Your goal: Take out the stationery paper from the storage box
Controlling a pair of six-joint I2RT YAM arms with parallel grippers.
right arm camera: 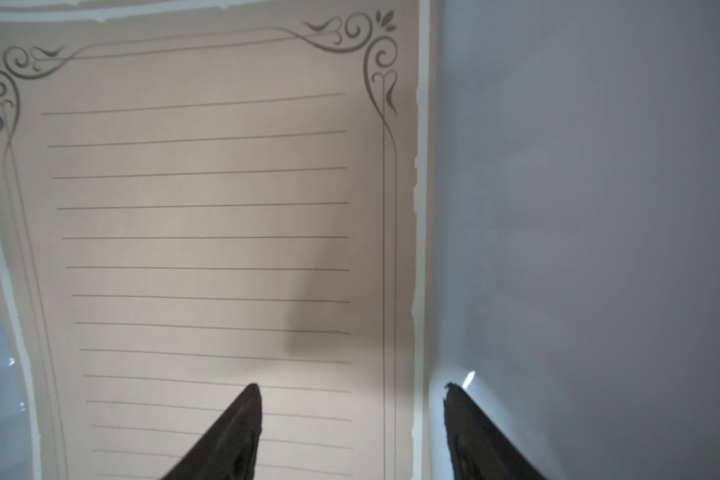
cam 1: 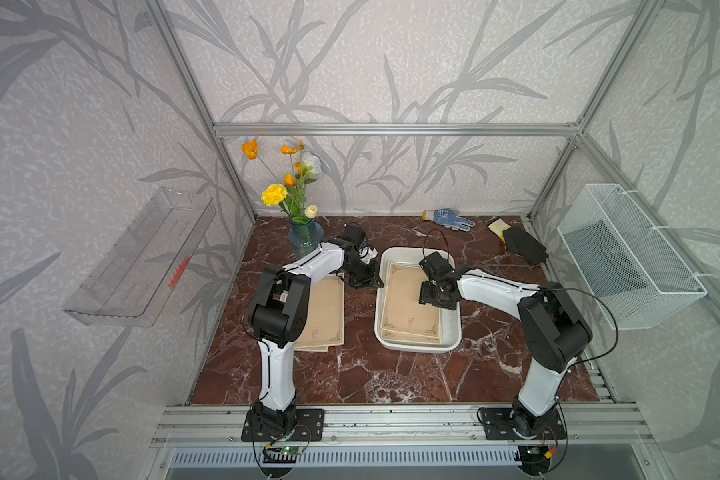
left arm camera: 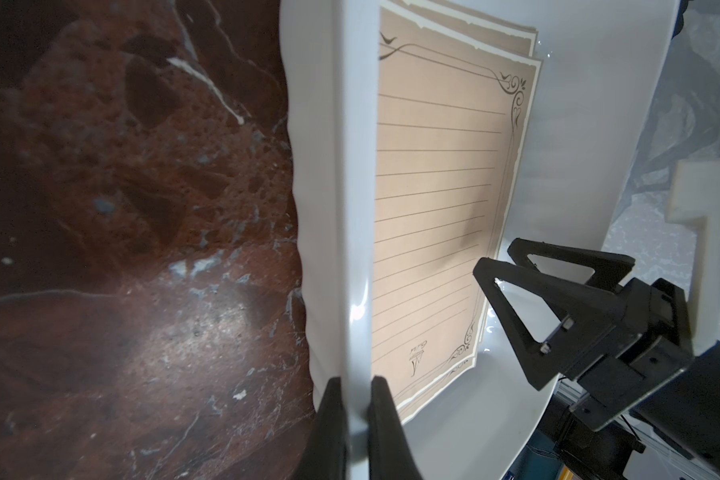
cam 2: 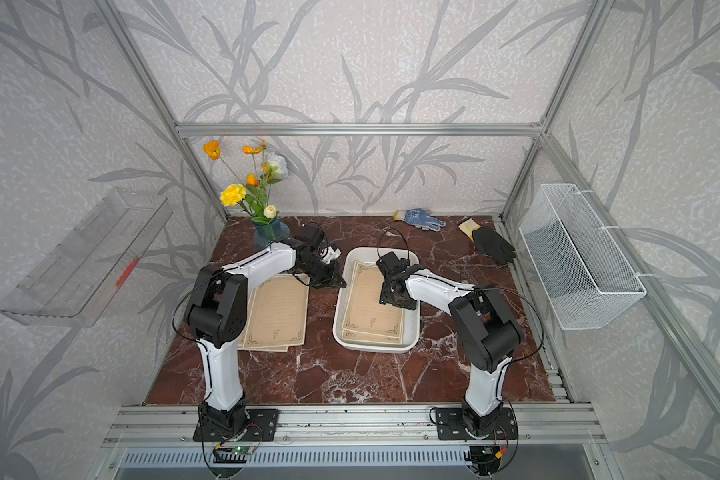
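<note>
A white storage box [cam 1: 453, 340] stands mid-table with tan lined stationery paper [cam 1: 408, 308] lying in it, at least two sheets overlapping. My left gripper is shut on the box's left rim. Above the paper's right edge hangs my right gripper, part open; its fingers [right arm camera: 232, 440] straddle that edge in the right wrist view, with no sheet seen clamped. In the left wrist view the right gripper's open frame fingers [left arm camera: 528, 320] show over the paper's right side. More stationery paper [cam 2: 276, 320] lies on the table at left, partly under the left arm.
A vase of flowers [cam 1: 305, 233] stands behind the left arm. Gloves [cam 1: 449, 219] lie at the back. A clear bin [cam 1: 144, 264] and a white wire basket [cam 1: 632, 256] hang at the sides. The table front is free.
</note>
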